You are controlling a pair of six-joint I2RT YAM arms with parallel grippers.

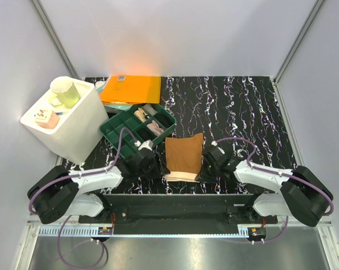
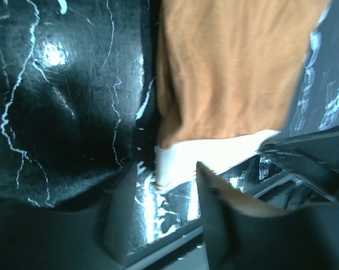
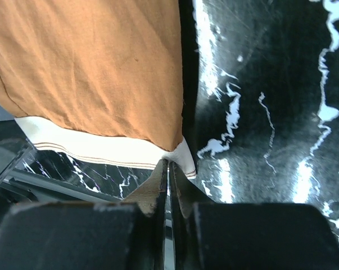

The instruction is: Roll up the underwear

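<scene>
The underwear (image 1: 184, 154) lies as a folded brown rectangle in the middle of the table, its white waistband (image 1: 181, 176) toward the front edge. At the waistband's left corner is my left gripper, its fingers part open; the corner of the white band (image 2: 177, 160) shows just beyond the blurred tips. My right gripper is shut on the band's right corner, with the white fabric (image 3: 183, 156) pinched at its fingertips. Brown cloth (image 3: 113, 62) spreads flat ahead of it in the right wrist view.
A green divided box (image 1: 124, 121) with several rolled cloths stands just behind the left arm, close to the underwear. Beyond it lies an orange folder (image 1: 132, 90); a white bin (image 1: 79, 124) stands at far left. The marble tabletop (image 1: 236, 107) is free at the back right.
</scene>
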